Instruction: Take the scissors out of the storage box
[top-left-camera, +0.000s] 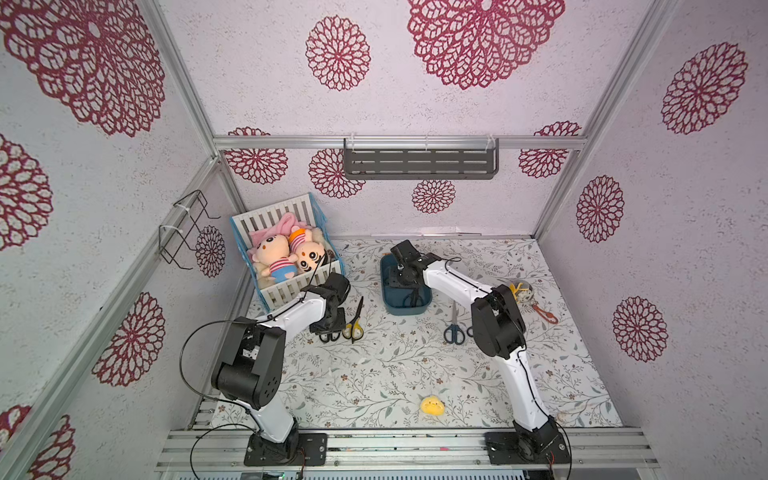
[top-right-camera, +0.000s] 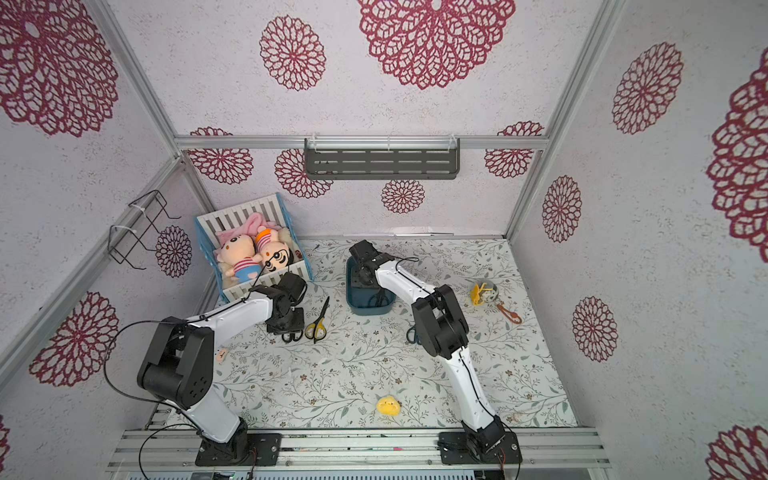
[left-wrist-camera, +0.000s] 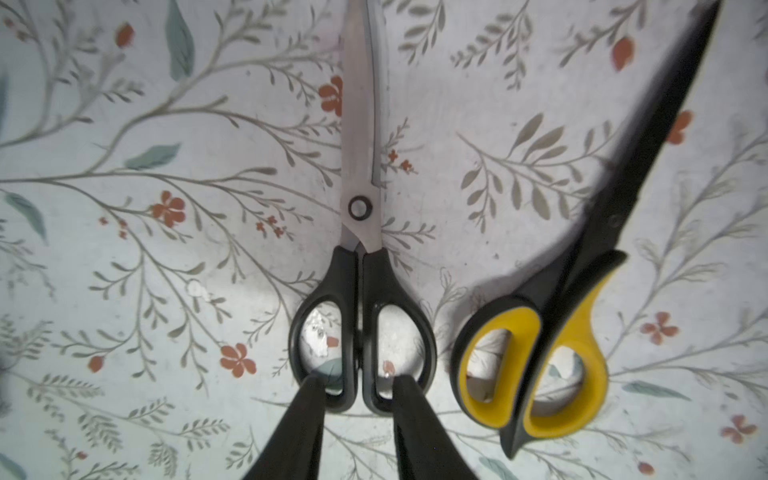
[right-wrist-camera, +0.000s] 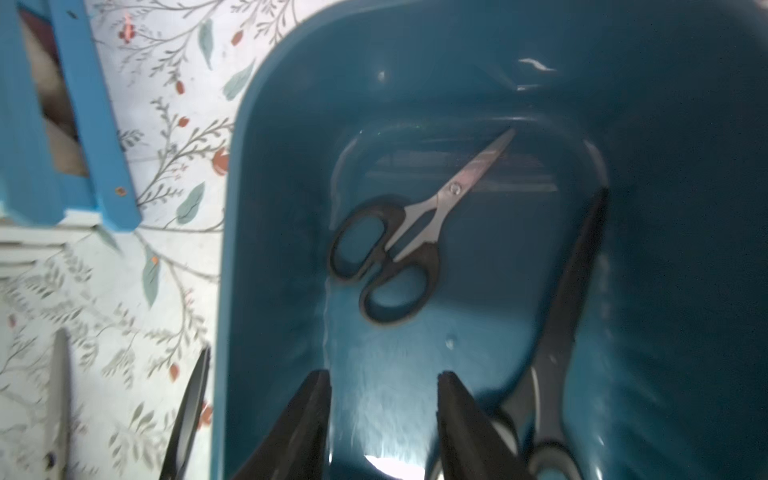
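Note:
The blue storage box holds small black-handled scissors and a longer dark pair on its floor. My right gripper hangs over the box, its fingers apart with nothing between them. My left gripper is over the table left of the box, fingers apart, above black-handled silver scissors lying flat. Yellow-and-black scissors lie beside those, to their right.
A basket of plush toys stands at the back left. A yellow toy lies near the front middle. More scissors and other small items lie right of the box. The front table area is mostly clear.

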